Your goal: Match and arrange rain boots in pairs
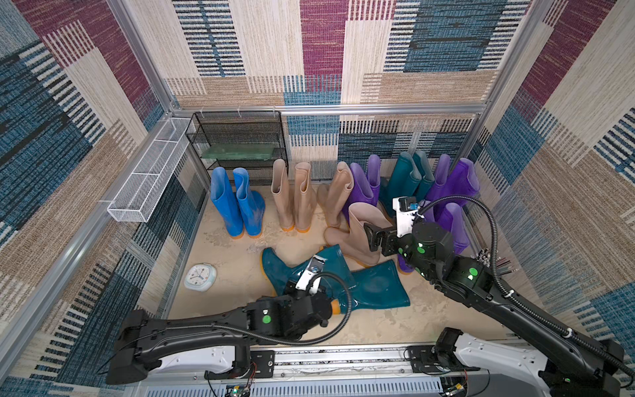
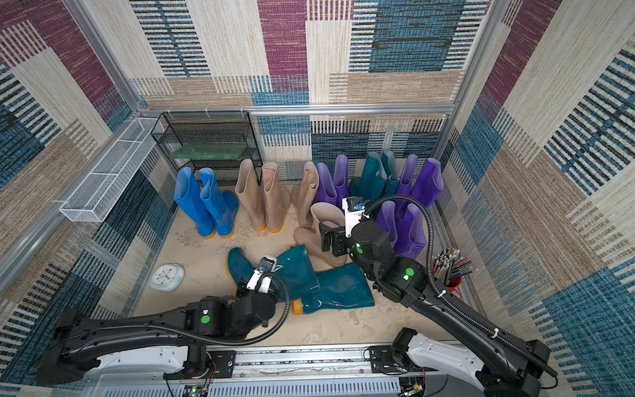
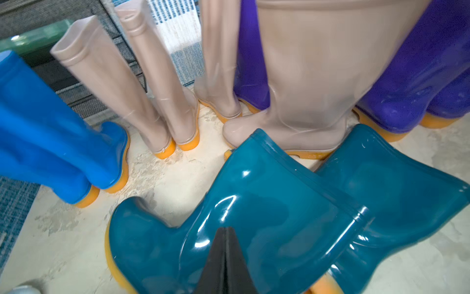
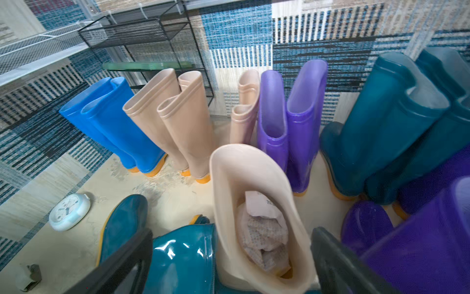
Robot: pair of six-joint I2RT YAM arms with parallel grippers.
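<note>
Two teal boots lie on their sides at the front: the left one (image 3: 274, 210) overlaps the foot of the right one (image 1: 380, 284). My left gripper is shut, its fingertips together and empty, over the left teal boot, which lies outside them. The beige boot (image 4: 230, 196) stands with crumpled paper in its open shaft. My right gripper is open, a finger on each side of that shaft. Along the back stand a blue pair (image 1: 238, 201), a beige pair (image 1: 293, 196), a lone beige boot (image 1: 335, 192), purple boots (image 1: 365, 182) and teal boots (image 1: 406, 175).
More purple boots (image 2: 401, 225) stand close by the right arm. A pencil holder (image 2: 454, 283) is at the right edge. A white clock (image 1: 199, 276) sits at the left, with bare table around it. A black wire rack (image 1: 238, 132) hangs behind.
</note>
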